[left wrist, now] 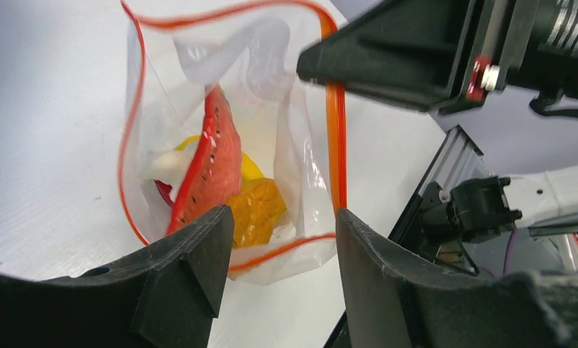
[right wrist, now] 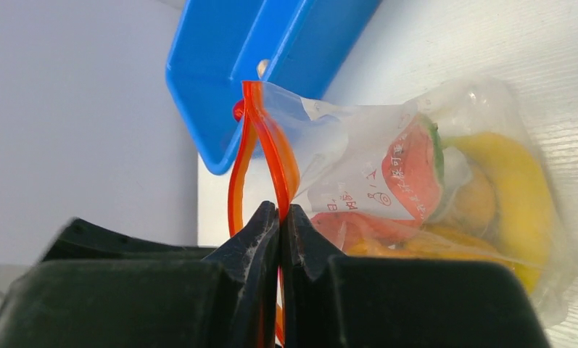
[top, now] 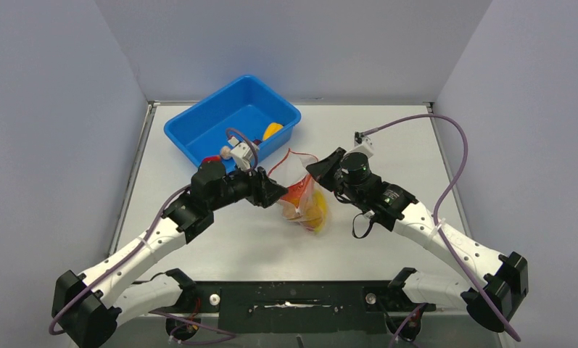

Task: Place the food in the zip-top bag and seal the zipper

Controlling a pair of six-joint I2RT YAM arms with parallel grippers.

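Observation:
The zip top bag [top: 300, 210] stands in the middle of the table, its orange-edged mouth wide, holding watermelon [left wrist: 220, 145], a yellow banana-like piece [right wrist: 518, 196] and an orange-brown item [left wrist: 255, 210]. My right gripper is shut on the bag's orange zipper edge at one side of the mouth. My left gripper is open just outside the mouth, facing it from the left, with nothing between its fingers.
A blue bin [top: 199, 123] at the back left holds a yellow piece [top: 273, 129] and other small items. The table is clear at the front and right [top: 409, 159].

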